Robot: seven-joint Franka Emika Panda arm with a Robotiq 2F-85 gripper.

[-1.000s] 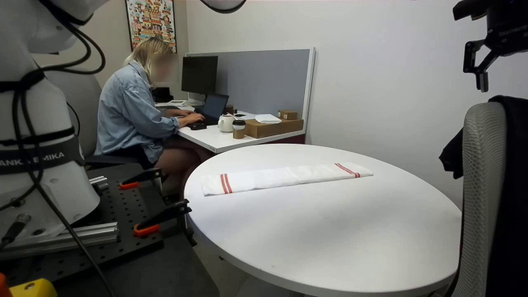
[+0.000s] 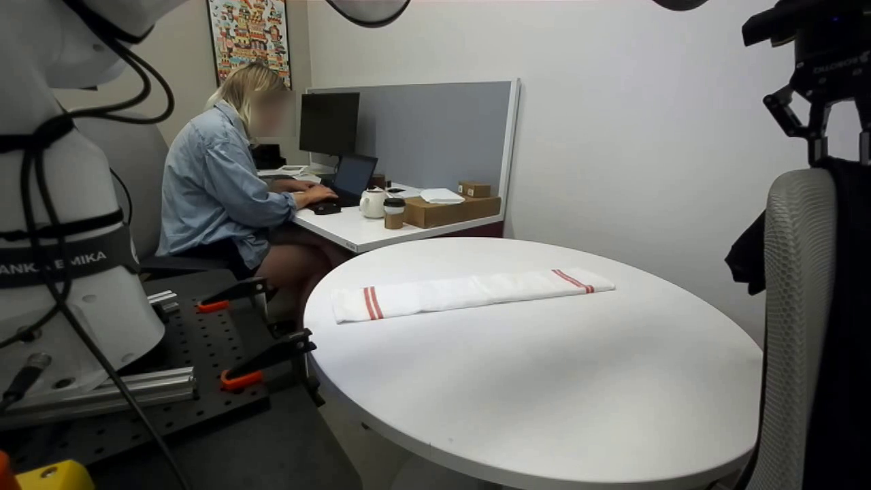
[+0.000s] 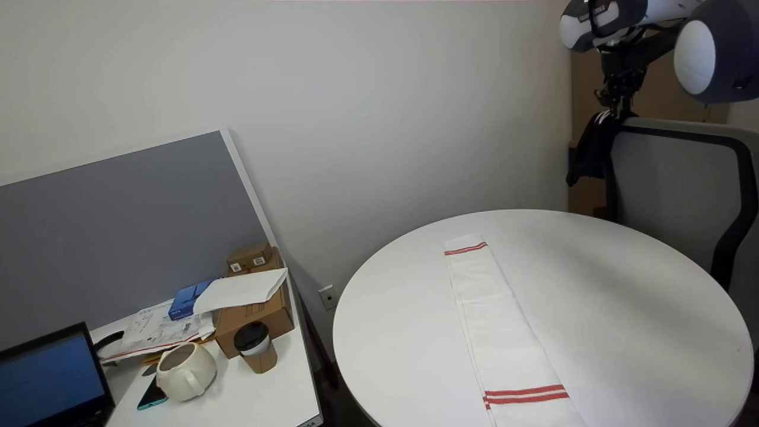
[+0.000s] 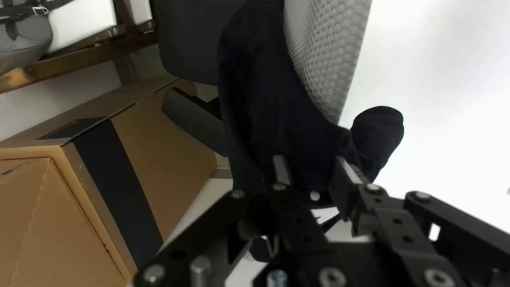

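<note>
A black garment point(image 2: 845, 327) hangs over the back of the mesh chair point(image 2: 788, 327) at the right of the first exterior view. My gripper point(image 2: 841, 150) points down at the garment's top edge, partly open, its fingers apart. In the wrist view, dark cloth point(image 4: 287, 119) shows behind and between the fingers; whether they touch it I cannot tell. The second exterior view has the dark gripper point(image 3: 617, 110) at the top corner of the chair back, with its fingertips hard to make out.
A folded white towel with red stripes point(image 2: 473, 292) lies on the round white table point(image 2: 531, 392), which is otherwise bare. Cardboard boxes point(image 4: 157, 162) stand below the gripper, beyond the chair. A person point(image 2: 228, 180) sits at the desk, away from the gripper.
My gripper has come down from above the chair to the garment's top edge. Its fingers have drawn closer together so both show, and they point downward. Table and towel are unchanged.
</note>
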